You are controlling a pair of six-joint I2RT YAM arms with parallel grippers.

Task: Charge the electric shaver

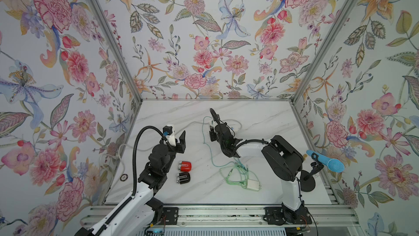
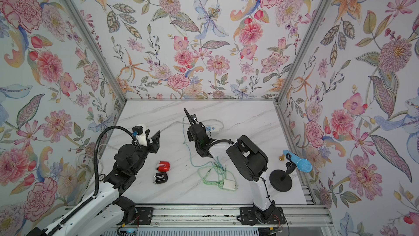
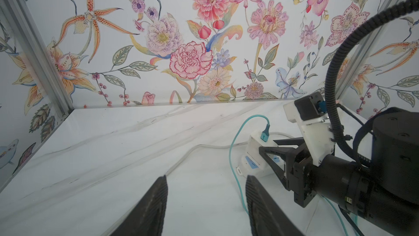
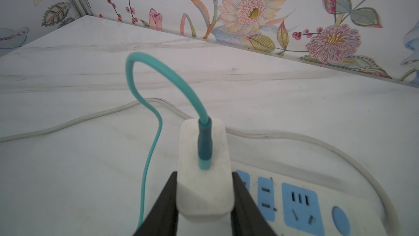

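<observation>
A white charger block [image 4: 205, 194] with a teal cable [image 4: 174, 79] rising from its top is clamped between the fingers of my right gripper. It hangs at the left end of the white power strip [image 4: 358, 203], whose blue sockets show to its right; whether its prongs sit in a socket is hidden. My left gripper stands part open over the table's left side, nothing between its fingers. Two small shavers, one red [image 1: 185, 166] and one black [image 1: 183, 177], lie on the table near the left arm.
A green cable bundle with a white block [image 2: 229, 185] lies at the front middle. At the right stands a dark round base [image 2: 280, 180] with a blue item [image 2: 298, 161]. The back left of the table is clear apart from the grey power cord [image 3: 187, 153].
</observation>
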